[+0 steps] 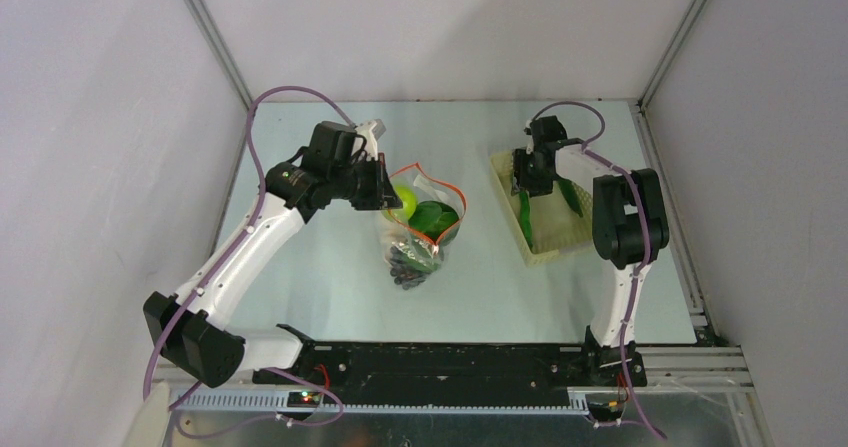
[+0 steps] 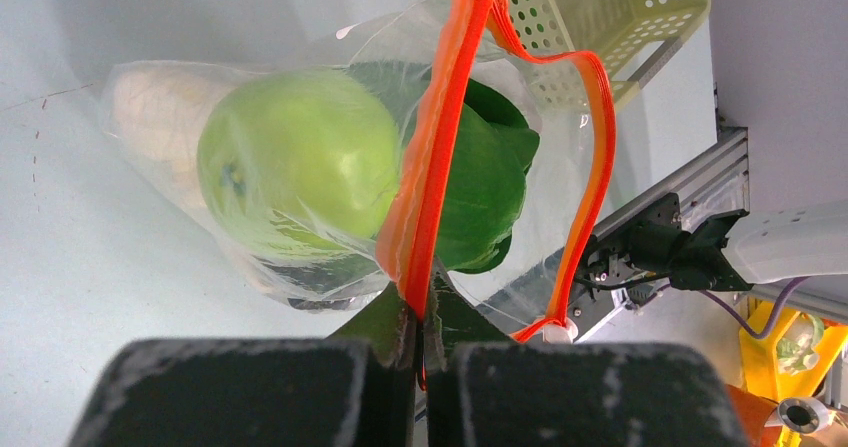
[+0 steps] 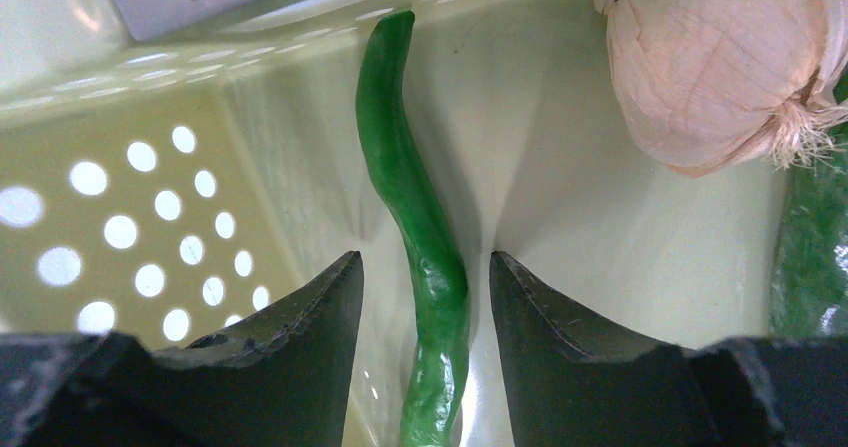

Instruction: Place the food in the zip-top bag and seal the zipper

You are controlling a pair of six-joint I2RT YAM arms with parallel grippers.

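The zip top bag [image 1: 415, 257] with orange zipper stands mid-table holding a green fruit [image 2: 295, 157], dark green vegetables [image 2: 485, 192] and dark items at the bottom. My left gripper [image 1: 388, 205] is shut on the bag's zipper edge. My right gripper [image 1: 522, 172] is inside the pale green basket [image 1: 540, 255], its fingers open either side of a long green pepper [image 3: 420, 217], not closed on it. A pale onion-like bulb [image 3: 720, 67] and another green vegetable [image 3: 810, 247] also lie in the basket.
The basket stands at the right of the table. Bare table [image 1: 305, 287] shows left of and in front of the bag. Walls border the table at back and sides.
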